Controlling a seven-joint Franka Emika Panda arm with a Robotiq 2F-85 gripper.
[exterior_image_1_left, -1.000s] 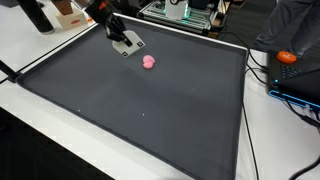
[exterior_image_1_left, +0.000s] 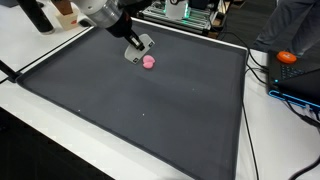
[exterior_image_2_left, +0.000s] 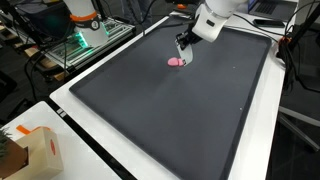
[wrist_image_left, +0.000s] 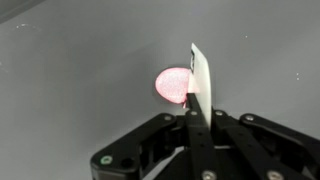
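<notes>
A thin white card (exterior_image_1_left: 139, 47) with dark spots is pinched in my gripper (exterior_image_1_left: 131, 39), which is shut on it. It hangs tilted near a small round pink object (exterior_image_1_left: 148, 62) on the dark table mat. In the wrist view the card (wrist_image_left: 202, 84) appears almost edge-on, rising from between the fingers, with the pink object (wrist_image_left: 173, 85) just left of it. Exterior view 2 puts the card (exterior_image_2_left: 186, 52) right above and beside the pink object (exterior_image_2_left: 175, 62); whether they touch, I cannot tell.
The dark mat (exterior_image_1_left: 150, 110) is bare across its front and middle. A laptop (exterior_image_1_left: 298, 85) with an orange object on it stands off to the right. A beige box (exterior_image_2_left: 35, 155) sits in the lower-left corner in exterior view 2.
My gripper and the card have moved right toward the pink object, and the card has turned to a different tilt. The pink object has stayed in place.
</notes>
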